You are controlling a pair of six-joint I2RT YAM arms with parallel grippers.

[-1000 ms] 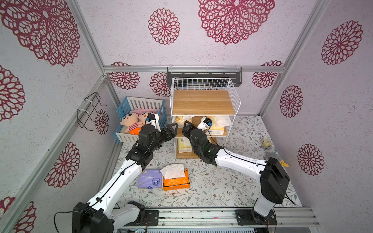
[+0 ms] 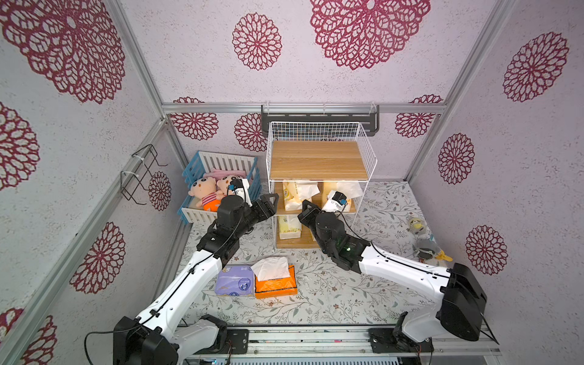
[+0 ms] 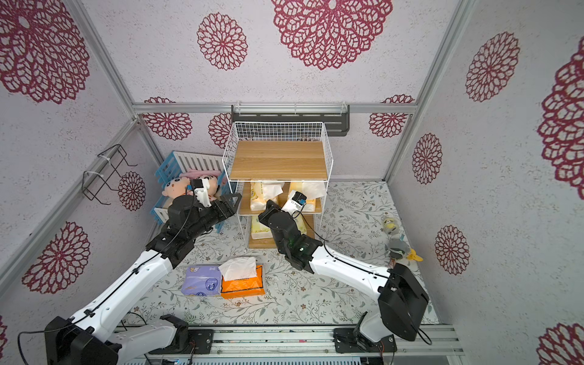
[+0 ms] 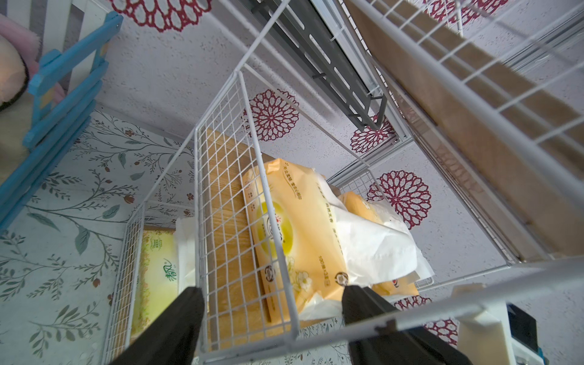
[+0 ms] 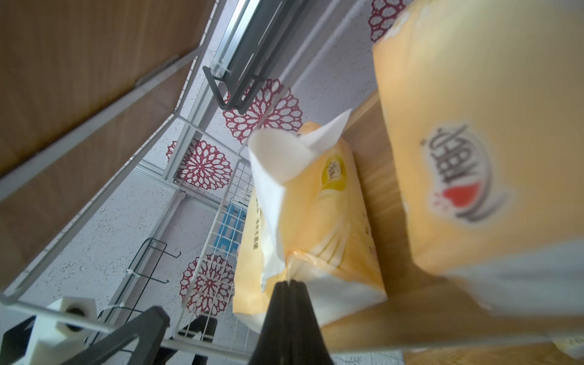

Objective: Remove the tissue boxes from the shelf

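Observation:
On the shelf's (image 2: 316, 159) middle tier sit two yellow tissue packs, the left one (image 5: 340, 225) turned askew with its white tissue sticking out, the right one (image 5: 486, 133) close by. My right gripper is shut, nothing visible between its fingers, its tips against or just before the left pack's front. At the shelf's left front corner, my left gripper has its fingers either side of the white wire frame. A yellow pack (image 4: 159, 267) lies on the bottom tier. Purple (image 2: 234, 280) and orange (image 2: 275, 286) packs lie on the table.
A blue and white basket (image 2: 252, 167) of dolls stands left of the shelf. Plush toys (image 2: 425, 243) lie at the table's right edge. Floral tabletop (image 2: 322, 292) is free in front of the shelf and to its right.
My right gripper has moved to the right and slightly toward the front. The middle tier's left pack has shifted right and forward, turning askew. The left arm looks unmoved.

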